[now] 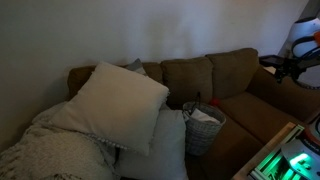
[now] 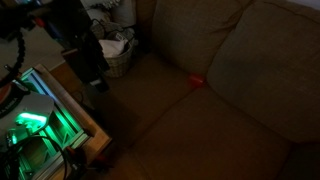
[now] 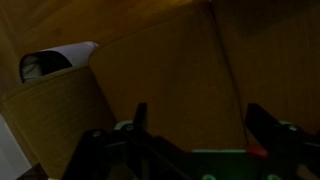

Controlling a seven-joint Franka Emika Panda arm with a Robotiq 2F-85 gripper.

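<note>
My gripper is open over the brown sofa seat, with no object seen between its fingers. In exterior view 1 the gripper (image 1: 283,68) hangs at the far right, in front of the sofa's end. A small red object (image 2: 197,80) lies in the crease where the sofa's seat meets its back cushions. At the bottom of the wrist view, a bit of red (image 3: 257,150) shows beside the right finger; I cannot tell what it is.
A woven basket (image 1: 203,130) holding light cloth stands at the sofa's middle. Large white pillows (image 1: 120,100) cover the left part. A pale rounded item with a dark opening (image 3: 60,62) is at the wrist view's upper left. The right-hand seat is largely clear.
</note>
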